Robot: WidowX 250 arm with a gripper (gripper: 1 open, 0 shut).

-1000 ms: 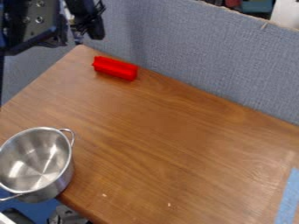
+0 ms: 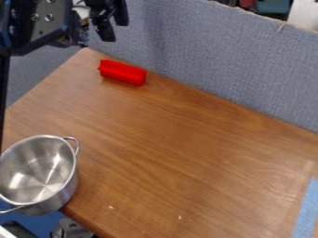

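Observation:
My black gripper [image 2: 95, 26] is at the top left, open, above and behind the table's far-left end, with nothing seen between its fingers. A long red block [image 2: 122, 72] lies near the back edge of the wooden table [image 2: 187, 158], a little below the gripper. A steel pot [image 2: 37, 173] with two handles sits at the lower left, at the table's left edge.
A grey padded wall [image 2: 224, 65] runs behind the table. A blue strip [image 2: 307, 206] lies at the right edge. The middle and right of the table are clear.

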